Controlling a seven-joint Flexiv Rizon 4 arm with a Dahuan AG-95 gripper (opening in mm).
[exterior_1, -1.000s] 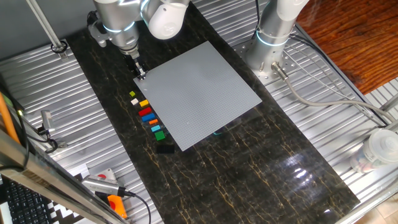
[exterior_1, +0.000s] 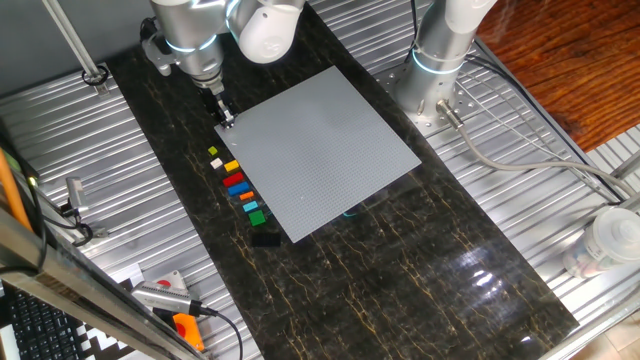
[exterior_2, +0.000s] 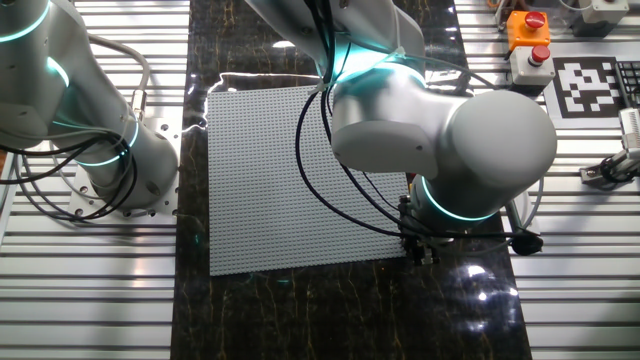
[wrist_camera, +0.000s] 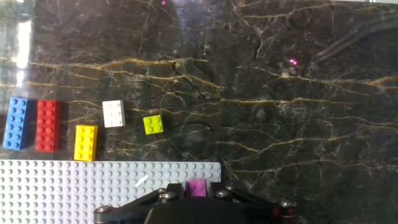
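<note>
A magenta brick (wrist_camera: 196, 186) is pinched between the two fingertips of my gripper at the bottom of the wrist view. Beneath it lies the corner of the grey studded baseplate (wrist_camera: 74, 186). Whether the brick touches the studs I cannot tell. In exterior view 1 the gripper (exterior_1: 229, 122) is at the baseplate's (exterior_1: 320, 150) upper left corner, its fingers pointing down; the brick is too small to make out there. The arm covers most of the gripper in exterior view 2.
Beside the plate's edge lie loose bricks: lime (wrist_camera: 153, 124), white (wrist_camera: 114, 114), yellow (wrist_camera: 86, 142), red (wrist_camera: 47, 126) and blue (wrist_camera: 15, 123), with several more further along. The base of my arm (exterior_1: 437, 65) stands beyond the plate. The dark tabletop (exterior_1: 400, 270) is clear toward the front.
</note>
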